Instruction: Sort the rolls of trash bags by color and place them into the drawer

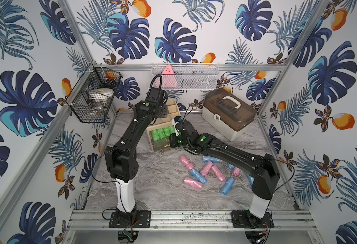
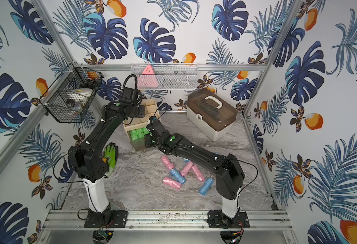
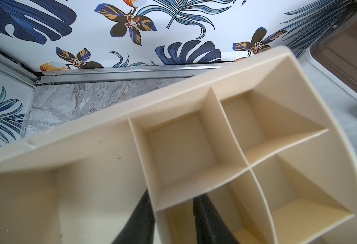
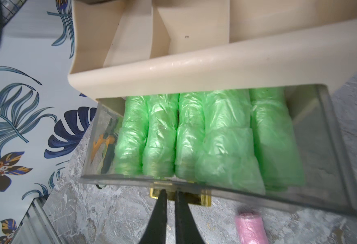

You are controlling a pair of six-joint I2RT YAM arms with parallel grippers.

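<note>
The cream organizer (image 3: pixel 284 61) stands at the back left, with a drawer (image 4: pixel 329 138) partly out, holding several green rolls (image 4: pixel 227 146). My left gripper is shut on a thin divider (image 3: pixel 150 162) in the top compartments. My right gripper is shut on the drawer's gold handle (image 4: pixel 205 197). Several pink rolls (image 1: pixel 192 182) and blue rolls (image 1: pixel 227 186) lie loose on the table to the right front.
A lidded case (image 1: pixel 228 116) stands at the back right. A wire basket (image 1: pixel 95 95) hangs on the left. In the top right view, a green glove (image 2: pixel 111 156) lies behind the left arm. The front-left table is clear.
</note>
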